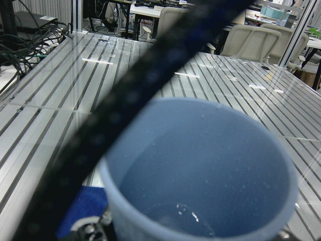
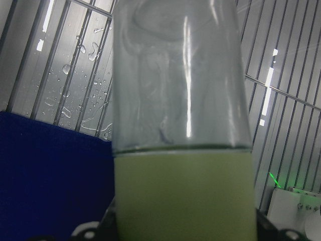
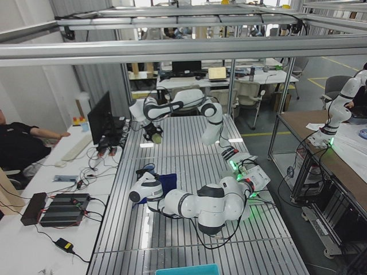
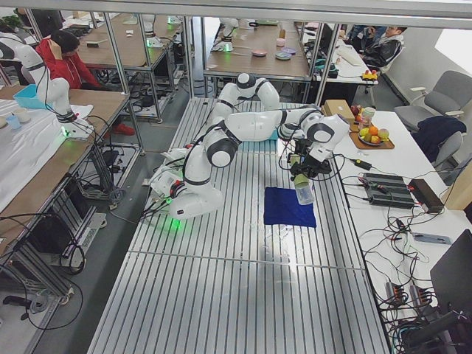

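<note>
In the left wrist view a light-blue cup (image 1: 200,160) with droplets fills the lower middle, held by my left gripper (image 3: 147,172), which is mostly hidden. My right gripper (image 3: 152,135) is shut on a clear bottle (image 2: 183,196) with a solid yellow-green sleeve on its lower half as the right wrist view shows it; it is also seen in the camera right view as a bottle (image 4: 304,190). A dark blue cloth (image 4: 287,210) lies on the slatted table (image 4: 221,295) below the grippers.
A teal bin (image 3: 186,270) stands at the near end in the camera left view. Side desks hold cables, black boxes (image 3: 63,209), a monitor (image 3: 102,119) and a fruit tray (image 4: 372,141). Water drops lie on the slats beside the cloth. Much of the table is clear.
</note>
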